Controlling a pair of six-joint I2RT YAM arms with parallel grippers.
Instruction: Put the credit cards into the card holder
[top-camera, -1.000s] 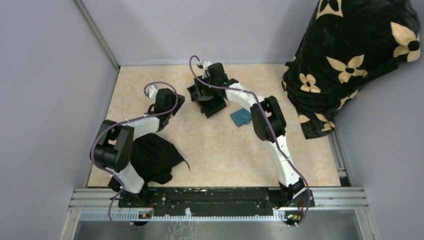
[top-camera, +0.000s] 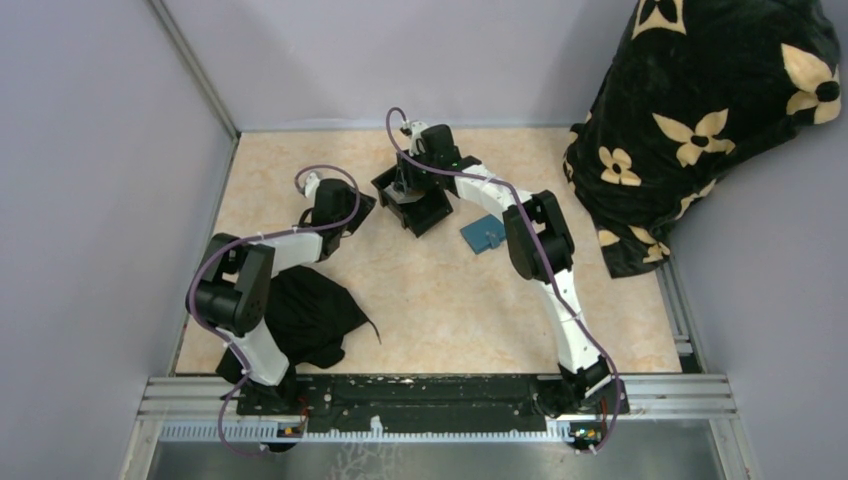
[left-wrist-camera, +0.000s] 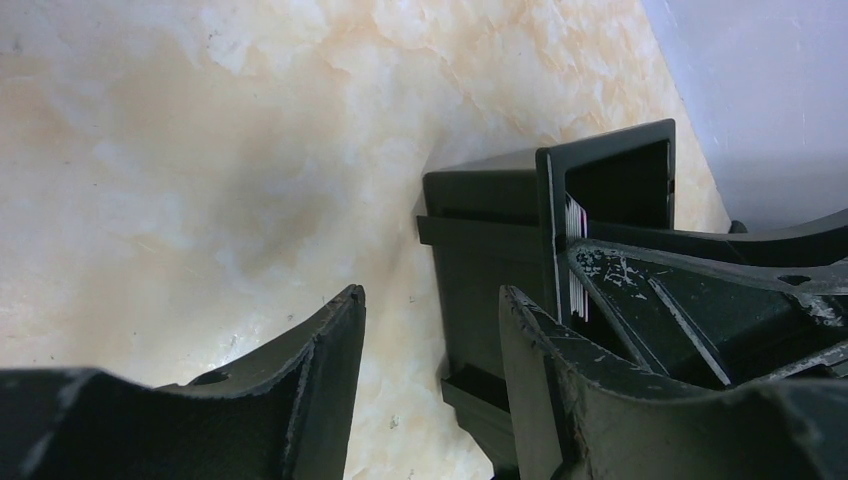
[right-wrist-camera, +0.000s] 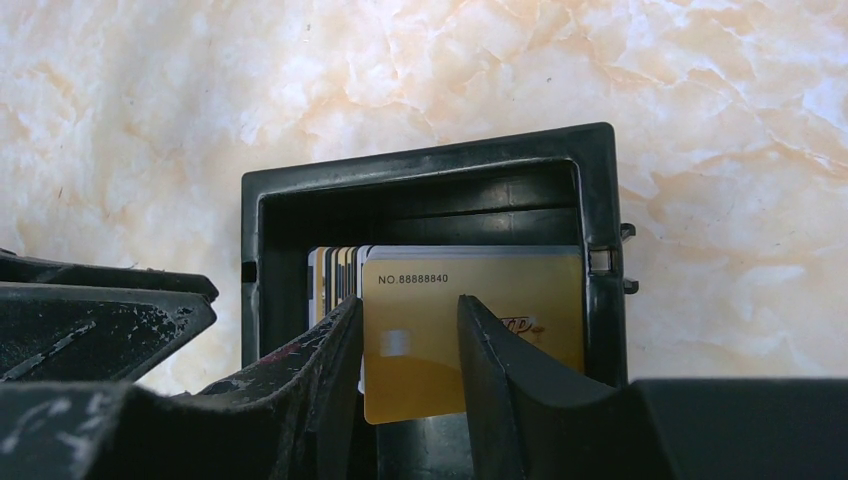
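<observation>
The black card holder (top-camera: 428, 213) stands tilted at the back middle of the table. A stack of cards sits inside it, edges showing in the left wrist view, with a gold card (right-wrist-camera: 420, 350) on top in the right wrist view. Over that card, my right gripper stands part open; one finger (right-wrist-camera: 335, 345) is by the card's left edge, the other over its face. My left gripper is also part open, nothing between its fingers, its right finger in front of the holder's side wall (left-wrist-camera: 485, 197). Whether either gripper touches the holder is unclear.
A blue flat piece (top-camera: 482, 236) lies right of the holder. Black cloth (top-camera: 305, 315) covers the front left, and a dark flowered pillow (top-camera: 690, 130) leans at the right. The front middle of the table is clear.
My left gripper has moved slightly right, closer to the holder. The right gripper has shifted slightly right over the holder. The holder looks turned a little.
</observation>
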